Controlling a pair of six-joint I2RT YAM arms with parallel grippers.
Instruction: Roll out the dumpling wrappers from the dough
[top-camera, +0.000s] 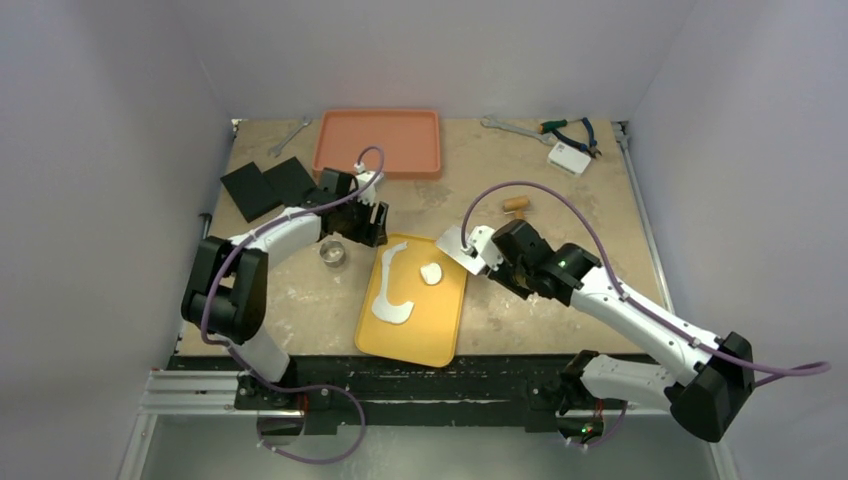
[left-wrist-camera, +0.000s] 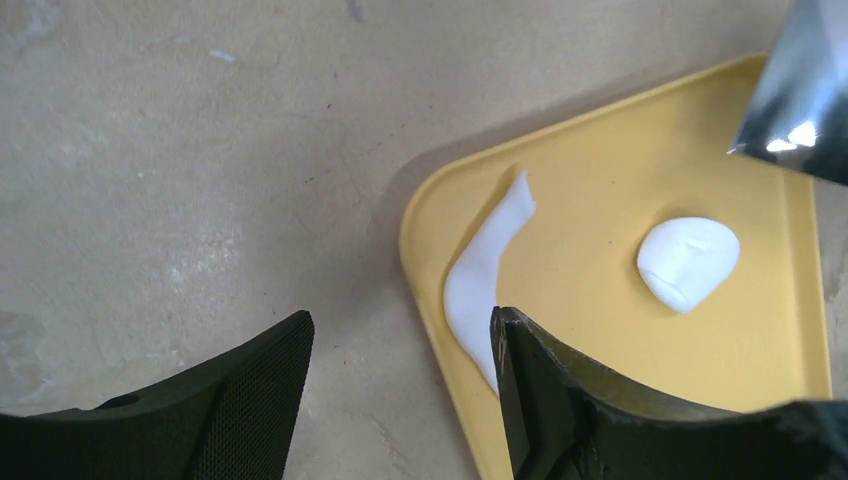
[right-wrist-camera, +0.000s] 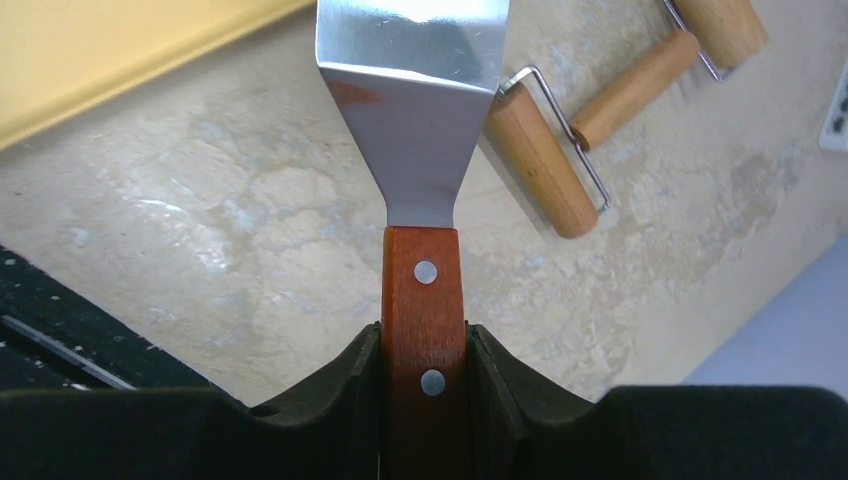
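On the yellow tray (top-camera: 405, 335) lie a long, curved, flattened strip of white dough (top-camera: 392, 310) and a small dough lump (top-camera: 431, 273). My left gripper stands open, empty, above the tray's upper-left corner. My right gripper is shut on the wooden handle (right-wrist-camera: 420, 310) of a metal scraper (right-wrist-camera: 420, 130), whose blade reaches over the tray's right edge. Wooden rollers (right-wrist-camera: 540, 155) lie on the table to the right of the tray, partly hidden in the top view.
A small metal cup (top-camera: 332, 254) stands left of the yellow tray. Behind are a pink tray (top-camera: 376, 140), black plates (top-camera: 250, 190), wrenches (top-camera: 515, 128), pliers (top-camera: 585, 135) and a white box (top-camera: 568, 158). The table's middle behind the yellow tray is clear.
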